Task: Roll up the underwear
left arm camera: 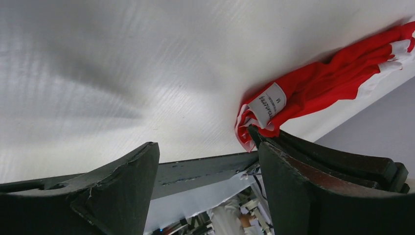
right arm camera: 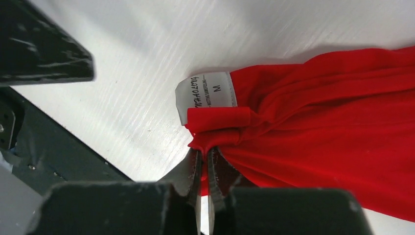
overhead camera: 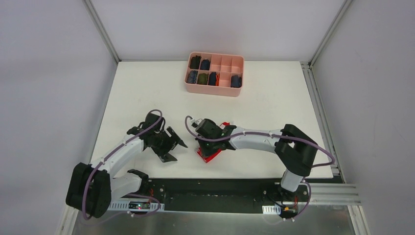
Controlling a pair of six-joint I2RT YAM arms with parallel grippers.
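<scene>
Red underwear with a white label lies on the white table under my right arm. In the right wrist view its near end is bunched and folded beside the label. My right gripper is shut at that end, on the red cloth. My left gripper stands open to the left of the underwear. In the left wrist view the red cloth lies past the right finger, with nothing between my left fingers.
A pink divided box holding several dark rolled items and a red one stands at the back centre. The table is clear around it and to the left.
</scene>
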